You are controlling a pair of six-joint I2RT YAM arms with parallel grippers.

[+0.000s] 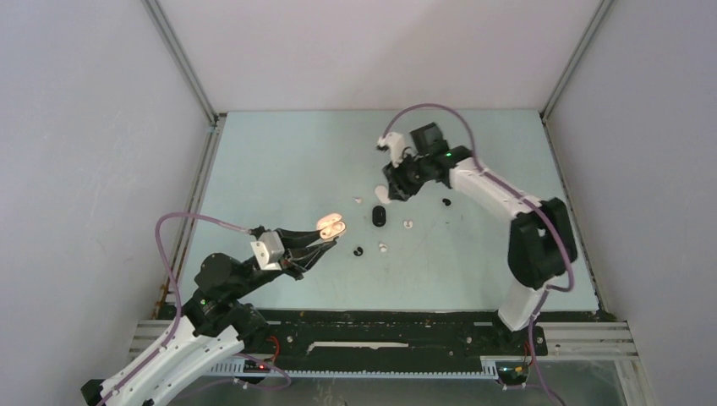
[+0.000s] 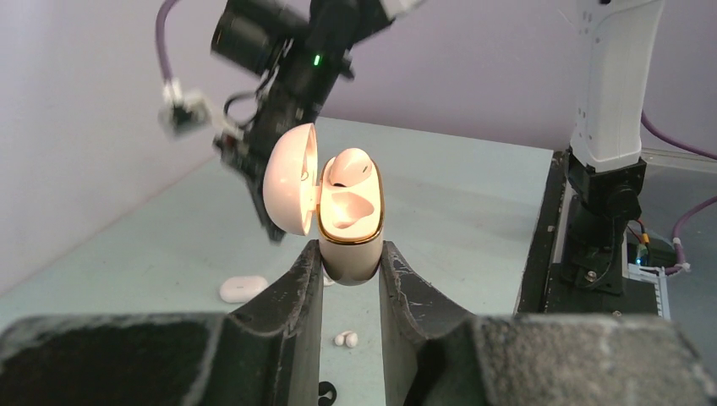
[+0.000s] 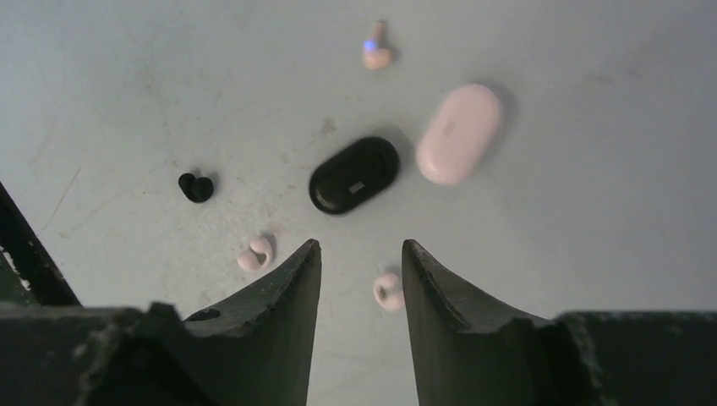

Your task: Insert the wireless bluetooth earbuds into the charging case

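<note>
My left gripper (image 1: pixel 327 237) is shut on a pale pink charging case (image 2: pixel 351 245), held upright with its lid open; one earbud (image 2: pixel 349 169) sits in a well, the other well looks empty. My right gripper (image 1: pixel 397 190) is blurred above the white closed case (image 1: pixel 381 194), pointing down over the table; its fingertips in the right wrist view show a gap between them. Small earbuds lie below it: pink ones (image 3: pixel 376 52), white ones (image 1: pixel 383 247) and black ones (image 3: pixel 197 188).
A black closed case (image 1: pixel 379 216) lies mid-table (image 1: pixel 279 161). The table's back left is clear; walls border it, and a dark rail runs along the front edge.
</note>
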